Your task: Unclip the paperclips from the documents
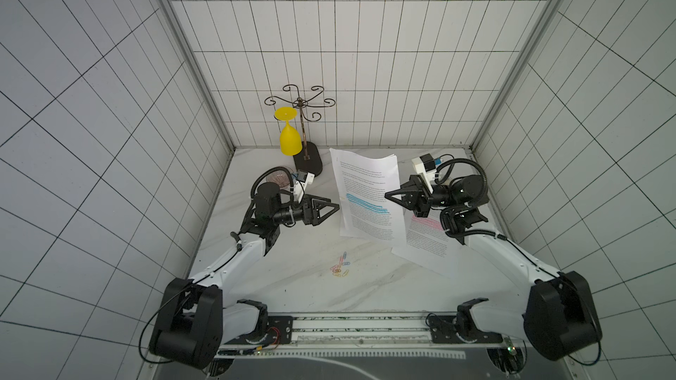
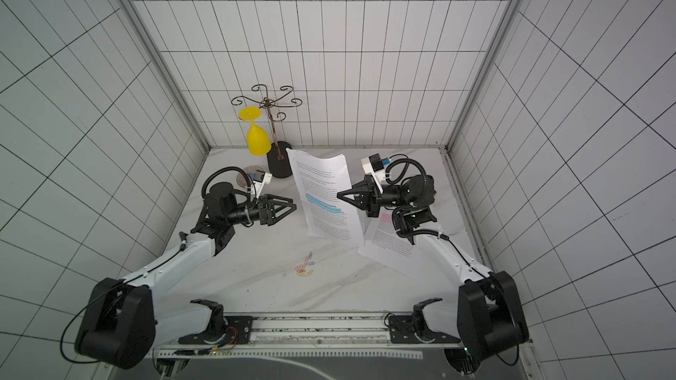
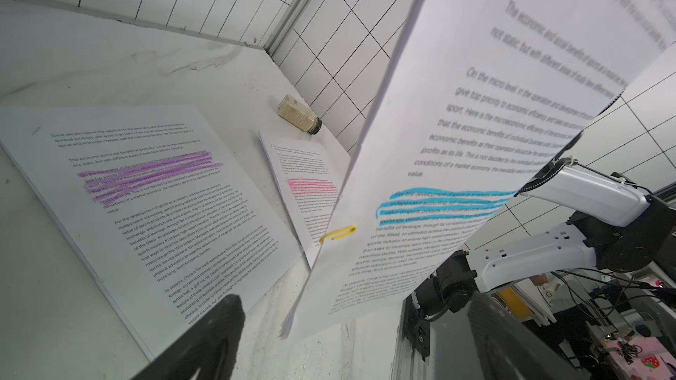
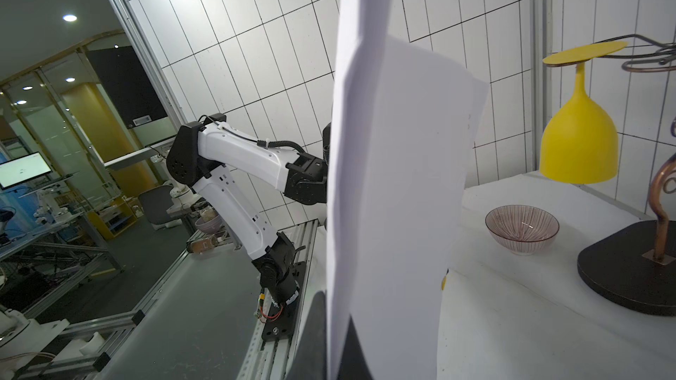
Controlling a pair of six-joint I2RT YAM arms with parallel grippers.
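Observation:
A document with blue highlighting (image 1: 362, 218) is held up by its edge in my right gripper (image 2: 340, 195), which is shut on it. A yellow paperclip (image 3: 338, 233) sits on that document's left edge in the left wrist view. My left gripper (image 1: 336, 209) stands open just left of the sheets, nothing between its fingers. A document with purple highlighting (image 3: 169, 239) and one with pink highlighting (image 1: 426, 246) lie on the table. Loose coloured paperclips (image 1: 340, 266) lie in a small pile at the front middle.
A yellow goblet (image 1: 289, 139) hangs on a metal rack (image 1: 307, 162) at the back left. A patterned bowl (image 4: 521, 228) stands beside it, and a small jar (image 3: 299, 112) lies at the table's back. The front left table is clear.

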